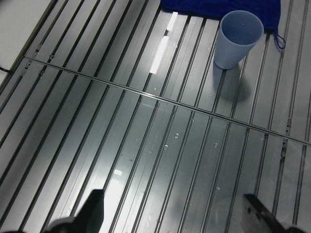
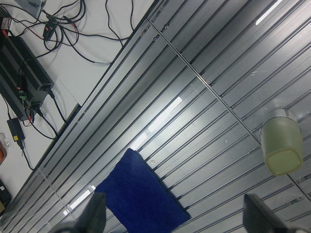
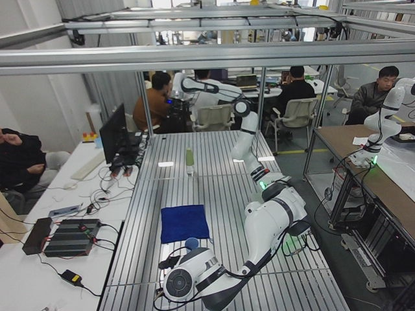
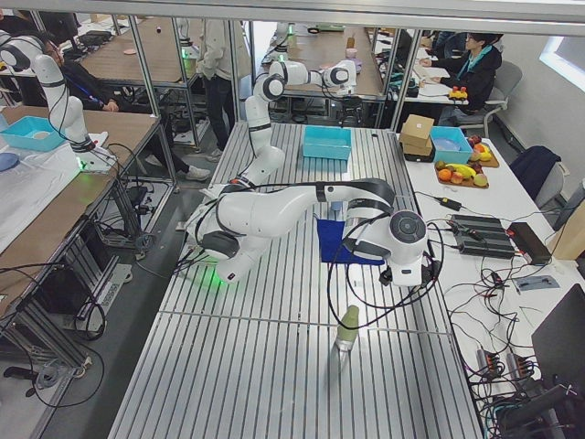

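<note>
A blue cup [image 1: 237,39] stands on the slatted metal table [image 1: 121,145] beside a dark blue cloth [image 3: 185,223]. A green bottle-like container [image 4: 347,326] with a pale lower part stands upright apart from the cloth, also seen from above as a green container [image 2: 282,150] in the right wrist view. In the left wrist view my left gripper hangs above bare slats, its fingertips wide apart and empty. In the right wrist view my right gripper is open above the table and cloth, nothing between its fingertips.
A cyan bin [image 4: 326,143] sits at one table end. The side desk holds power units [image 3: 71,236], cables, a monitor [image 3: 113,133], cardboard boxes [image 4: 417,134] and a tray of fruit [image 4: 462,176]. Much of the metal table is bare.
</note>
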